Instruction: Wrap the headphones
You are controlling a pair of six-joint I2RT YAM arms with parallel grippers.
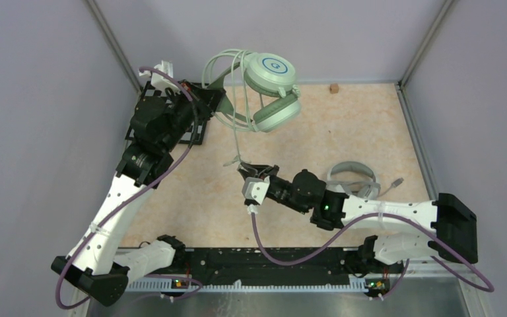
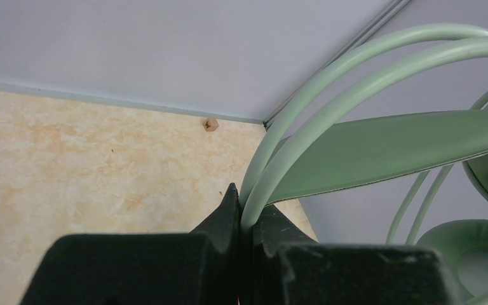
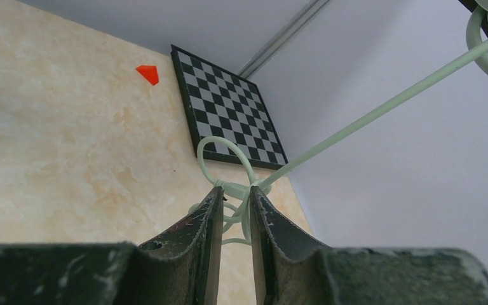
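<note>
In the top view my left gripper [image 1: 220,97] holds the pale green headphones [image 1: 272,74] aloft, shut on the thin tubes of their headband [image 2: 258,181]. The earcups point to the right. A pale green cable [image 1: 236,135] hangs from them, and its lower end is bunched in small loops. At that end is my right gripper [image 1: 241,169], partly open. The right wrist view shows the loops [image 3: 230,141] just beyond its fingertips, with cable strands visible through the gap between the fingers. Whether they touch the cable cannot be told.
A second, grey headset [image 1: 353,173] lies on the table at the right, beside a plug [image 1: 397,182]. A checkered board [image 3: 232,114] lies behind the left arm. A small brown block [image 1: 334,88] sits near the back edge. The table middle is clear.
</note>
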